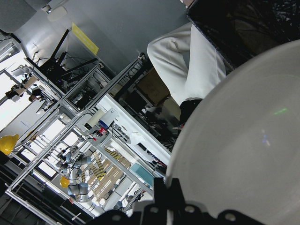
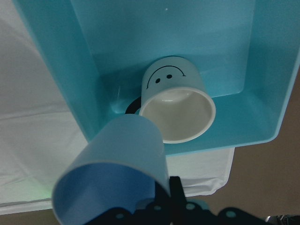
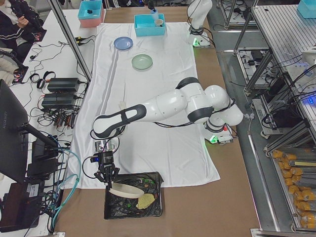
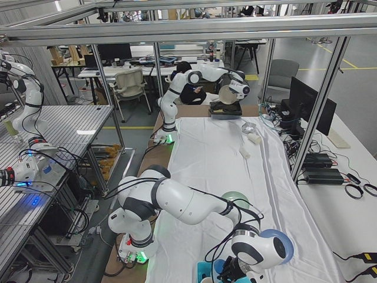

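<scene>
My left gripper (image 3: 108,176) is shut on the rim of a cream plate (image 3: 126,191), tilted over a black lined bin (image 3: 111,211) holding a yellow item (image 3: 146,200) and green bits; in the left wrist view the plate (image 1: 239,140) fills the right side. My right gripper is shut on a light-blue cup (image 2: 122,145), held over a blue box (image 2: 248,136). A white cup (image 2: 176,117) with a drawn smile stands upright inside that box.
A blue plate (image 3: 123,43) and green plate (image 3: 141,61) rest on the white cloth. Crumpled foil (image 4: 248,128) and small pale items (image 4: 254,138) lie near the bin. The cloth's middle is otherwise clear.
</scene>
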